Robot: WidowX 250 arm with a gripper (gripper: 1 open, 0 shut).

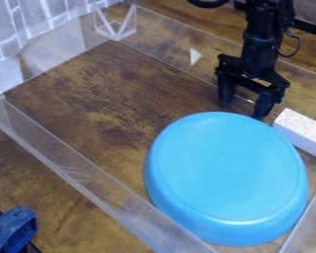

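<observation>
My black gripper (247, 89) hangs at the upper right over the wooden floor of a clear-walled bin, its two fingers apart, low near the surface. Nothing clear shows between them, though the dark parts are hard to make out. Just in front and to the right of it lies a white speckled block (300, 133). A large light blue round lid or upturned dish (227, 178) fills the lower right of the bin.
Clear plastic walls (42, 133) border the workspace. The left and middle floor (95, 99) is bare wood. A blue object (9, 232) sits outside at the lower left, and white fabric (29, 30) is at the upper left.
</observation>
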